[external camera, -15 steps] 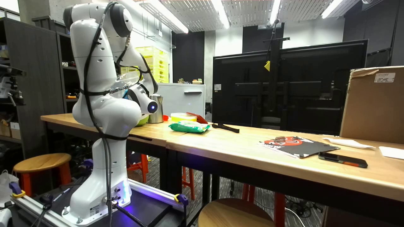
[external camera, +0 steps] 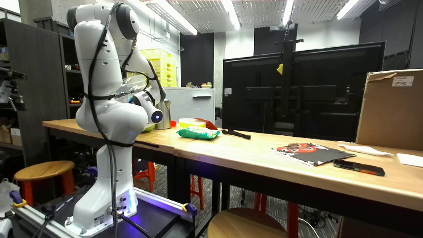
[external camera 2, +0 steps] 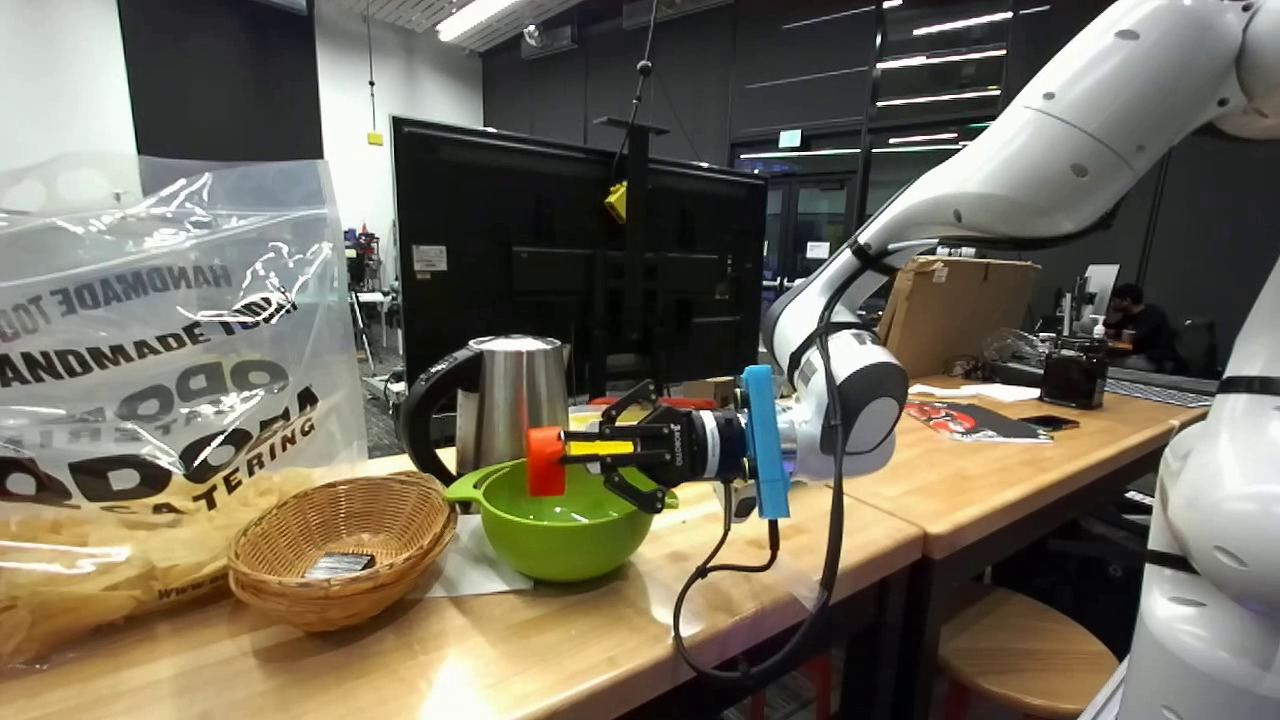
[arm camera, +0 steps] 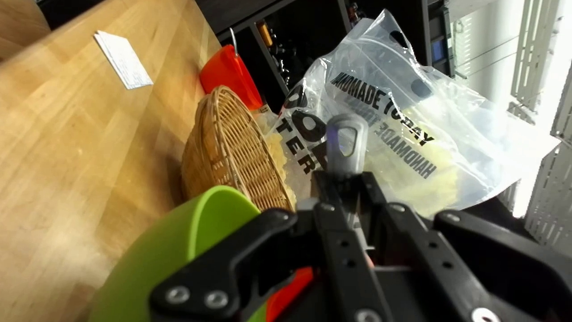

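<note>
In exterior view 2 my gripper (external camera 2: 573, 454) reaches left above the green bowl (external camera 2: 558, 552), in front of the steel kettle (external camera 2: 516, 402). A red piece (external camera 2: 546, 466) and a yellow strip (external camera 2: 600, 449) show at its tip. In the wrist view the fingers (arm camera: 370, 196) are shut on a grey-handled utensil (arm camera: 360, 140), whose oval-holed end sticks out past them. Red also shows behind the fingers; whether it belongs to the utensil I cannot tell. Exterior view 1 hides the gripper behind the arm.
A wicker basket (external camera 2: 342, 546) stands left of the bowl, with a large clear plastic bag (external camera 2: 180, 360) beyond. The wrist view shows an orange-red object (arm camera: 228, 78) and a white card (arm camera: 123, 60). A green packet (external camera: 198, 133) lies along the table.
The arm's wrist has shifted slightly down and to the left in exterior view 1. The objects on the table look unmoved.
</note>
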